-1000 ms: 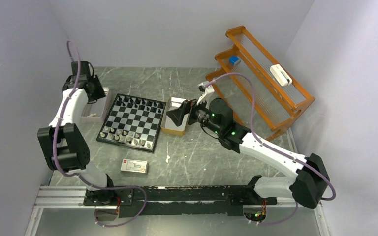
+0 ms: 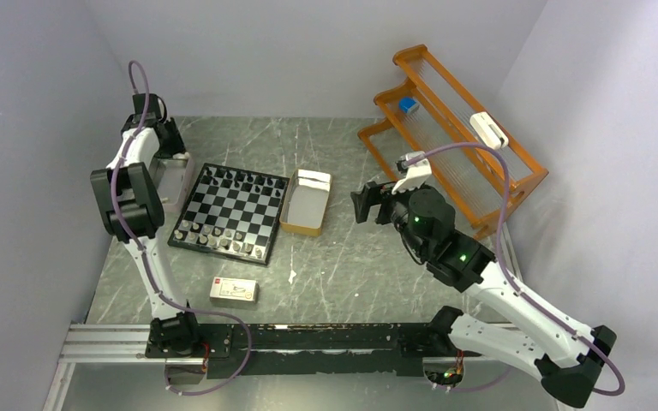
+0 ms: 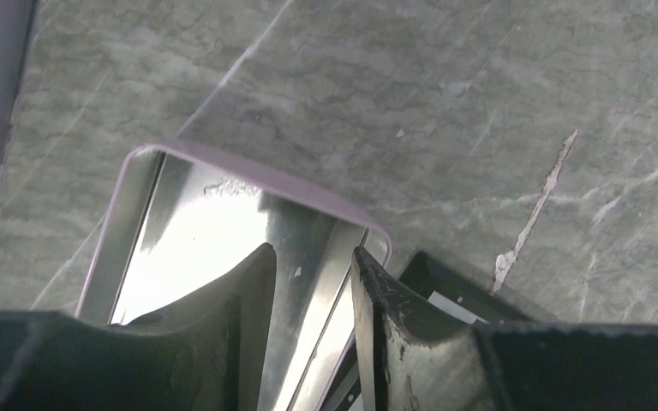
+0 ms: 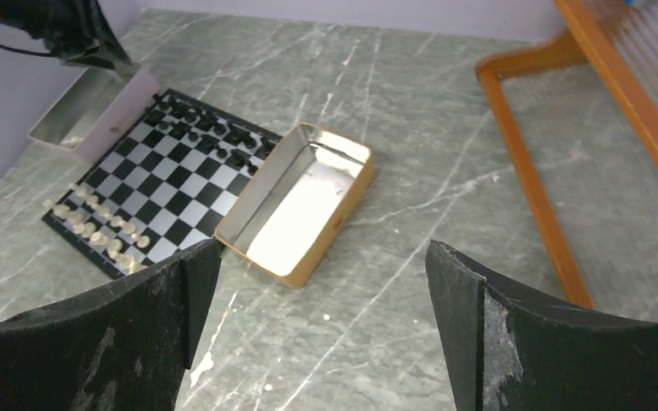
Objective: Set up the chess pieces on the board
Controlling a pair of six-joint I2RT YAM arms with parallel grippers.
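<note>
The chessboard [image 2: 228,213] holds black pieces along its back rows and white pieces along its front rows. A pinkish metal box [image 3: 283,184] at its left has a mostly bare bottom in the left wrist view; the right wrist view shows something pale inside. A gold box [image 4: 334,240] sits right of the board. My left gripper is open above the pinkish box, nothing between its fingers. My right gripper is open, raised right of the gold box over bare table, holding nothing.
A wooden shelf [image 2: 514,175] with a blue block [image 2: 409,105] and white item stands at the back right. A small cardboard box [image 2: 233,288] lies in front of the board. The back table strip and right-centre area are clear.
My left arm has reached further back and slightly upward in the top view. My right arm has moved rightward, away from the gold box.
</note>
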